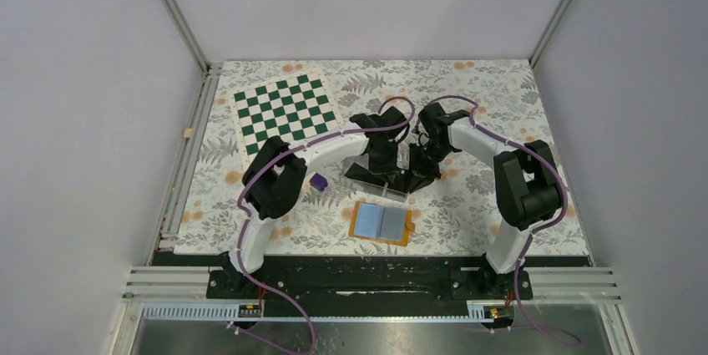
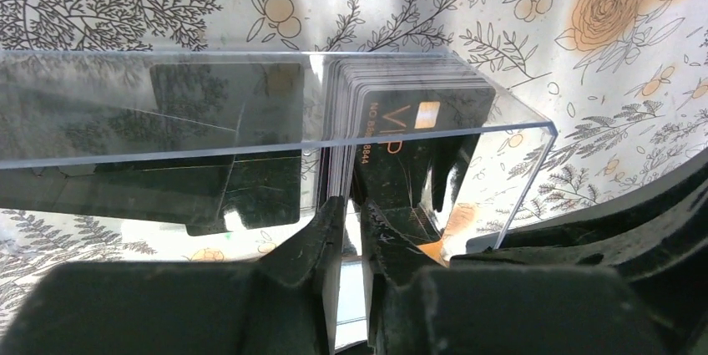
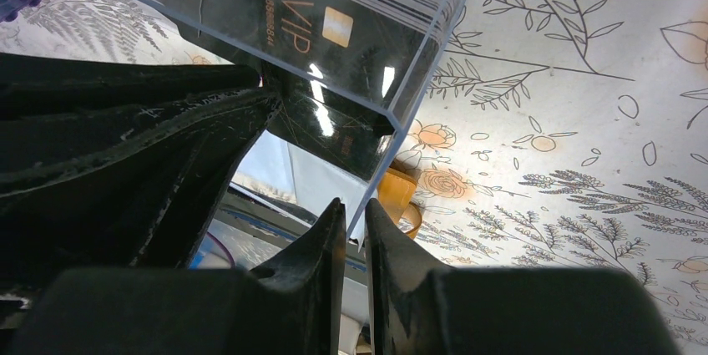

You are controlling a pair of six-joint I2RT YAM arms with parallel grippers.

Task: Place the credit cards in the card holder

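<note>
A clear box point(image 2: 522, 113) holds black cards; in its right part a stack of VIP cards point(image 2: 401, 154) leans, and more dark cards point(image 2: 259, 188) lie to the left. My left gripper is over the box at the left edge of that stack, its fingertips slightly apart with no card visible between them. The right gripper is shut on the corner edge of the clear box, which runs between its fingertips. In front of the box lies the open orange card holder point(image 1: 357, 236), with a blue and a grey panel.
A purple object point(image 1: 318, 182) lies left of the box, close to the left arm. Behind it is a green-and-white checkered board point(image 1: 284, 109). Both arms stand close together over the box; the table's right side is clear.
</note>
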